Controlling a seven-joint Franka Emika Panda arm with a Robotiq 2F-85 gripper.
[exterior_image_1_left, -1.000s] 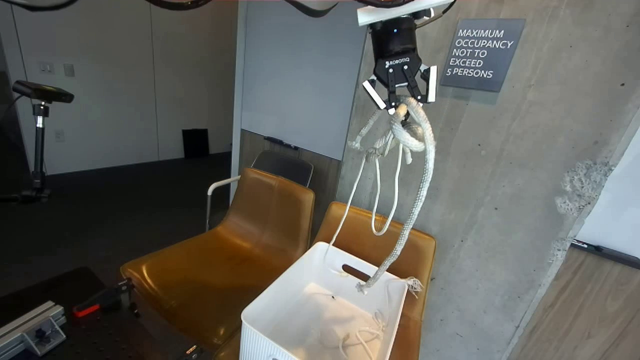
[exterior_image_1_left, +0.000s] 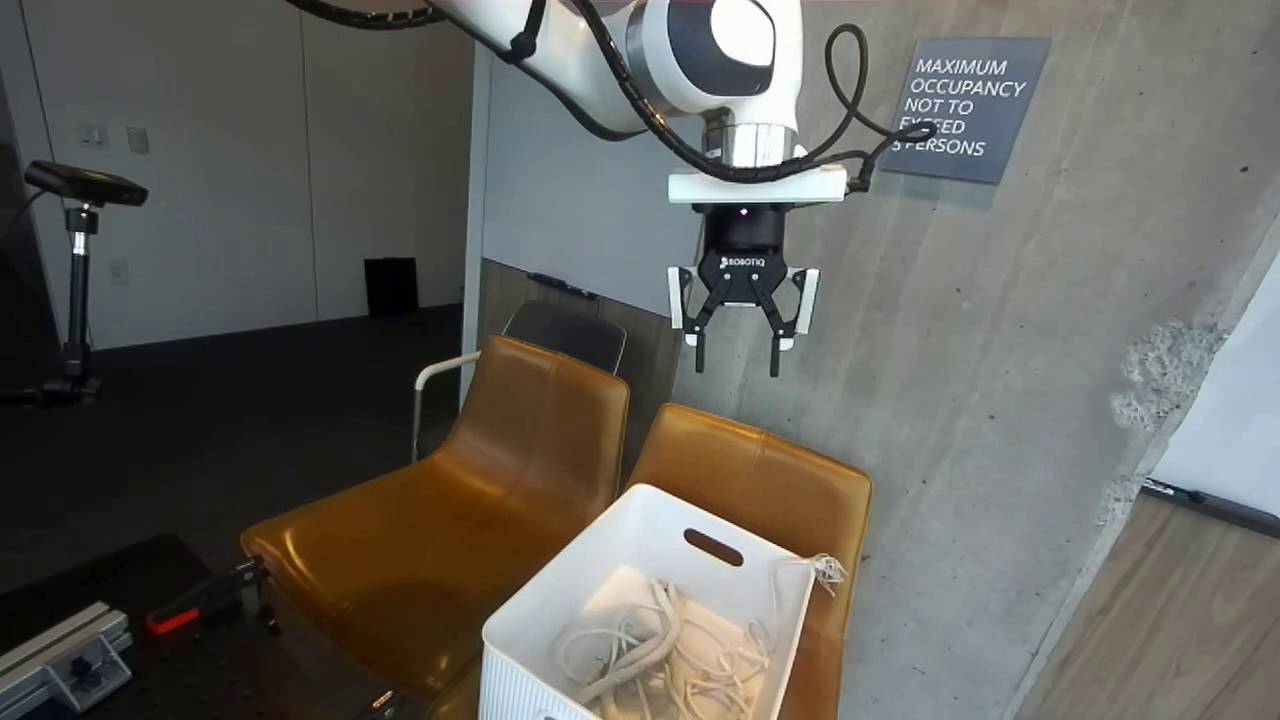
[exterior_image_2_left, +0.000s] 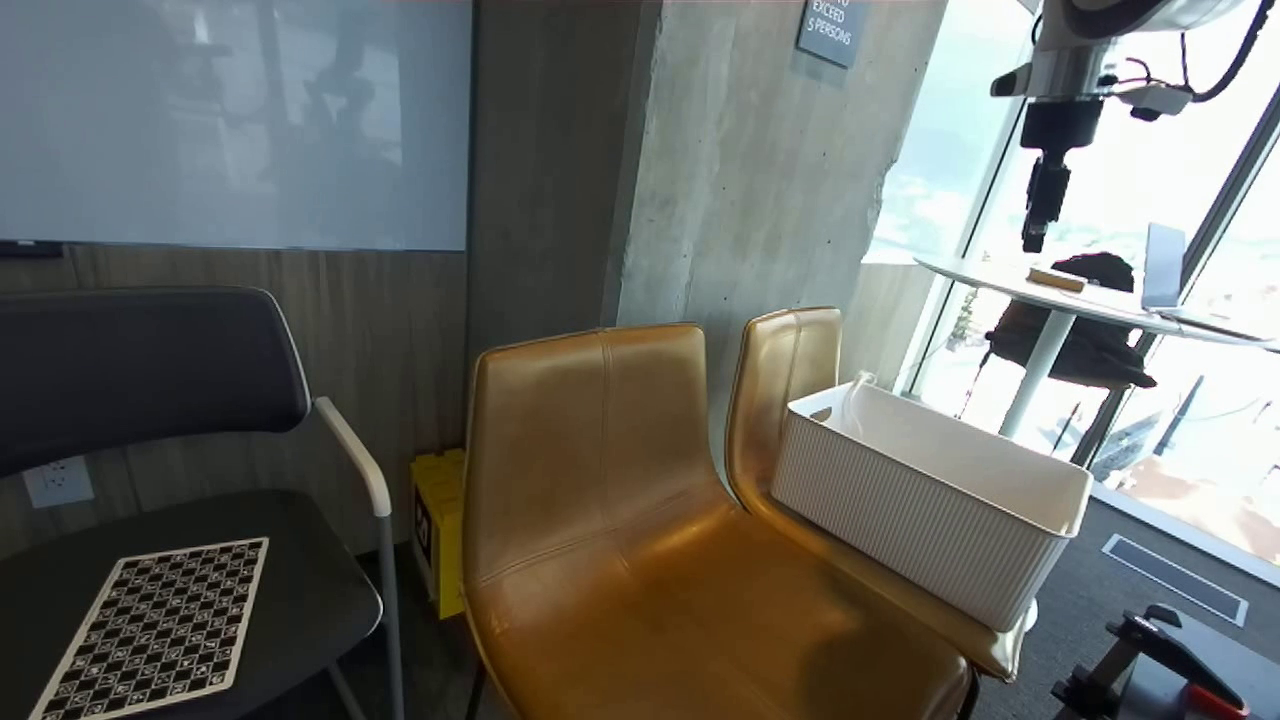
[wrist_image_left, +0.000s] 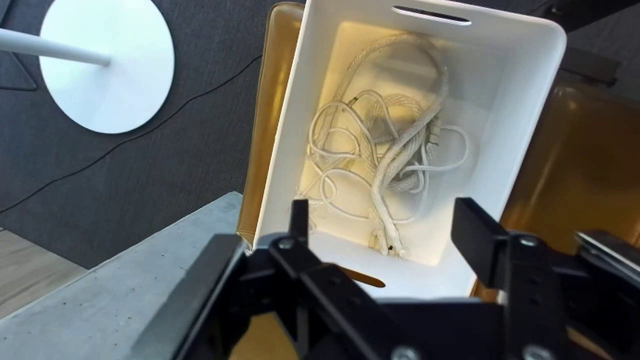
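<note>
My gripper (exterior_image_1_left: 738, 360) hangs above the white bin's back end, its fingers pointing down and well apart, with nothing between them. In the wrist view the open fingers (wrist_image_left: 472, 231) frame the near end of the bin. White rope (wrist_image_left: 387, 162), thick and thin, lies coiled loosely on the floor of the white bin (wrist_image_left: 534, 66). One frayed strand end (exterior_image_1_left: 828, 569) pokes over the bin's back right rim. From the side, the gripper (exterior_image_2_left: 1032, 240) shows edge-on, higher than the bin (exterior_image_2_left: 912, 516), whose contents are hidden there.
The bin rests on a brown leather chair (exterior_image_1_left: 768, 462). Beside it stands another brown chair (exterior_image_1_left: 528, 444), empty. A concrete wall (exterior_image_1_left: 960, 396) rises behind. Clamps (exterior_image_1_left: 216, 600) and a metal rail (exterior_image_1_left: 66, 660) lie at the lower left. A round white table (exterior_image_2_left: 996, 280) stands by the window.
The rope hung from the gripper a second ago; now it lies in the bin. The gripper's fingers have spread, and the gripper is lower and slightly further left.
</note>
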